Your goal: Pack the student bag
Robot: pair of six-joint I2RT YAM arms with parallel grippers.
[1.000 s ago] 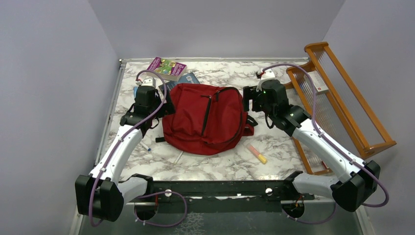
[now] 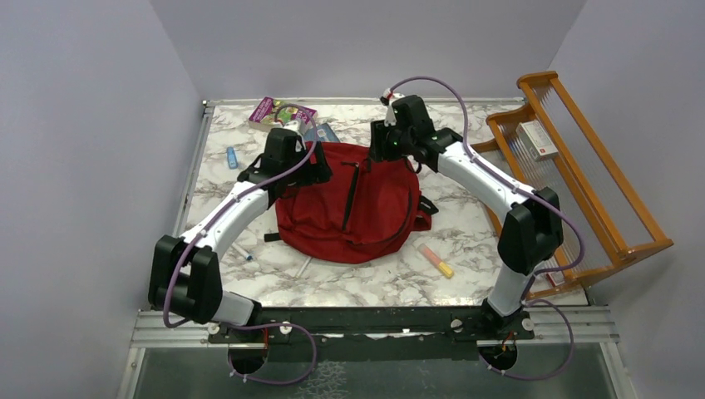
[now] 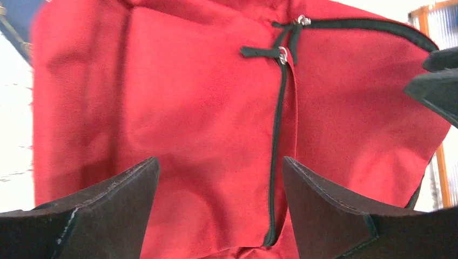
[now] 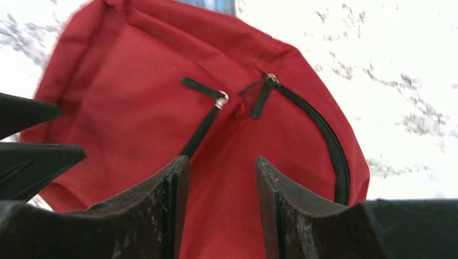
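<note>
A red bag (image 2: 320,220) with black zippers lies flat in the middle of the table. Two zipper pulls show at its top; one zipper pull (image 3: 283,55) sits at the end of the inner zipper, the other zipper pull (image 4: 271,80) on the curved zipper. My left gripper is above the bag's left part, open, the bag's red fabric and black zippers visible beyond its fingers. Over the bag's upper right hovers my right gripper, its fingers apart and nothing between them. Fingertips of the opposite arm show at the side of each wrist view.
A purple book (image 2: 264,113) and a dark blue book (image 2: 327,134) lie behind the bag. At left are a blue item (image 2: 232,158) and a pen (image 2: 243,252). An orange-yellow marker (image 2: 436,260) lies front right. A wooden rack (image 2: 574,166) with a white box (image 2: 537,140) stands at right.
Both arms have moved inward over the bag: the left to the right, the right to the left and toward the back. The bag looks unmoved.
</note>
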